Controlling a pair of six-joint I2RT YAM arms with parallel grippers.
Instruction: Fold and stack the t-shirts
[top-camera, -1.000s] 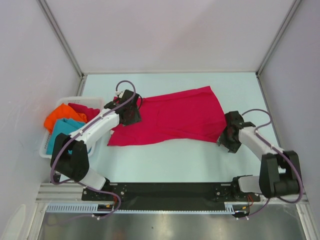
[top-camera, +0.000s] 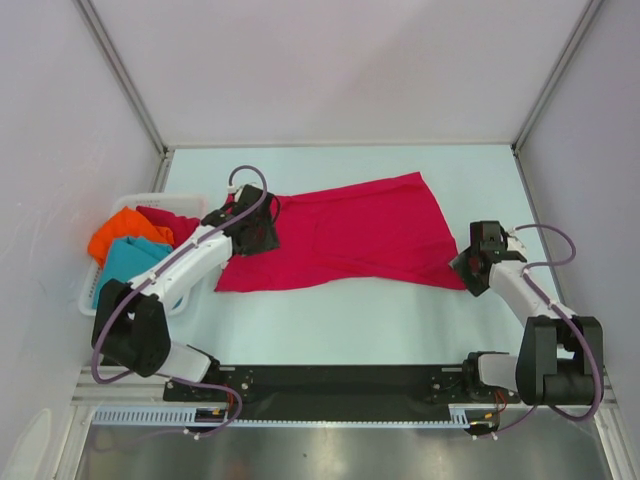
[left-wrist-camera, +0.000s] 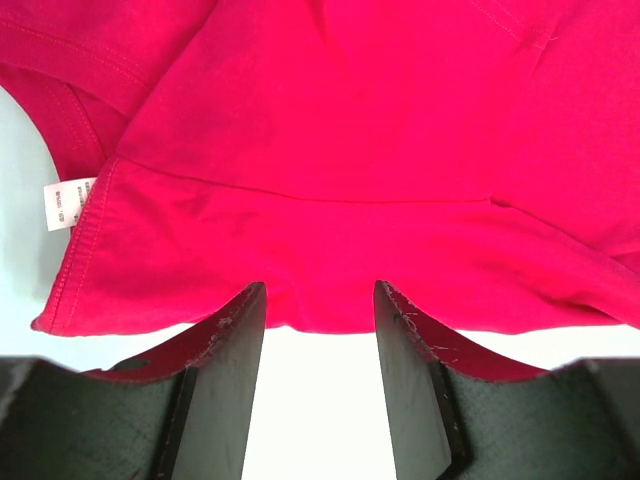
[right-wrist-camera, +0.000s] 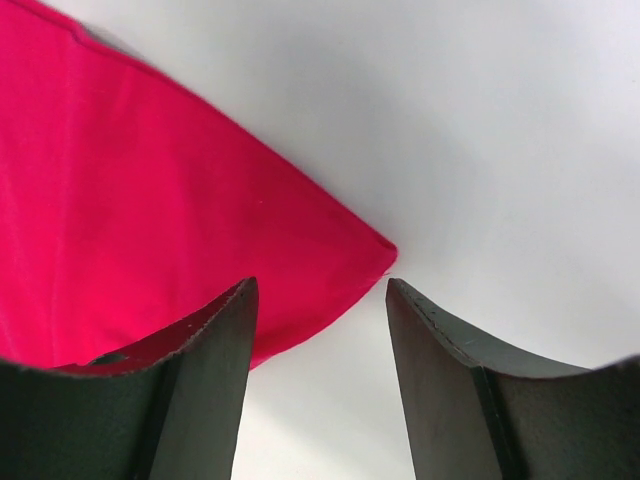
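Observation:
A red t-shirt (top-camera: 370, 230) lies spread over the middle of the table, with some wrinkles along its near side. My left gripper is open above its left part; between the fingers the shirt's edge and bare table show, and a white tag (left-wrist-camera: 68, 204) sticks out at the left. Over the shirt's near right corner (right-wrist-camera: 370, 255) stands my right gripper, also open. That corner lies flat, just beyond the fingertips, with nothing gripped. In the top view the arms cover small parts of the shirt.
A white basket (top-camera: 92, 275) at the left holds an orange cloth (top-camera: 125, 232), a teal cloth (top-camera: 132, 262) and a dark red cloth (top-camera: 172, 222). White table (top-camera: 330, 330) in front of the shirt is bare. Walls close in on both sides.
The right gripper has moved rightward along the shirt's near edge, and the near right corner now shows spread out further. The left arm has shifted only slightly left.

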